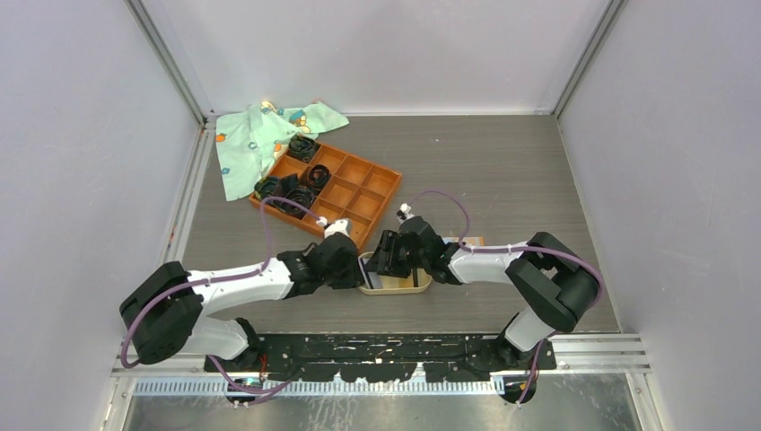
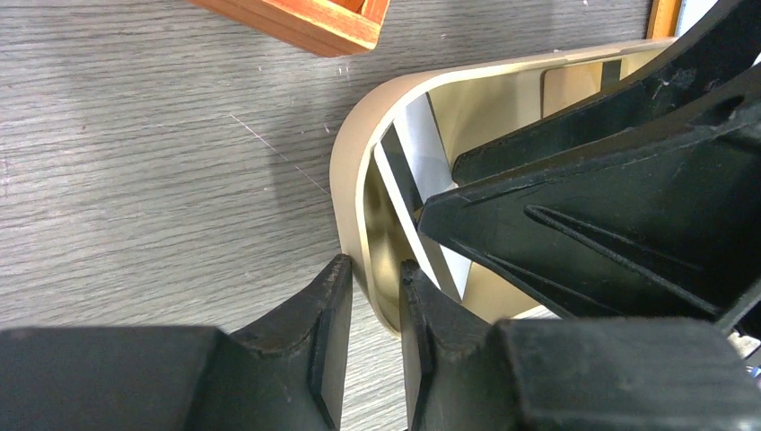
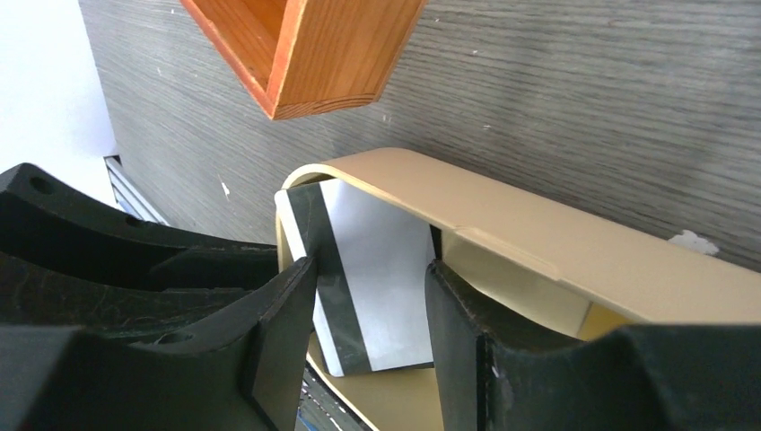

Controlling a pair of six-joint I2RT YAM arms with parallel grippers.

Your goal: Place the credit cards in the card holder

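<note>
The beige oval card holder lies between my two grippers. A white card with a black stripe is inside it, at its left end. My right gripper is shut on this card, with one finger at each side of it. At the holder's rounded left end, my left gripper stands part open, one finger outside the end wall and one inside, so the rim passes between them. A gap shows beside the inner finger. Much of the holder is hidden under the right gripper in the top view.
An orange wooden divided tray holding black coiled cables sits just behind the holder, its corner close to both arms. A patterned green cloth lies at the back left. The table's right side is largely clear.
</note>
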